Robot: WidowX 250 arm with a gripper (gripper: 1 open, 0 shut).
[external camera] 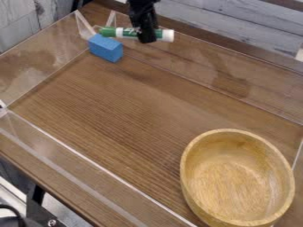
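Note:
My black gripper (147, 34) is at the top middle, shut on a green-and-white cylinder (119, 32) held horizontally. Just below the cylinder's left part, a blue block (105, 50) rests on the wooden table (130, 115).
A large pale wooden bowl (236, 177) sits at the lower right. Low walls edge the table at the back and left. The middle of the table is bare.

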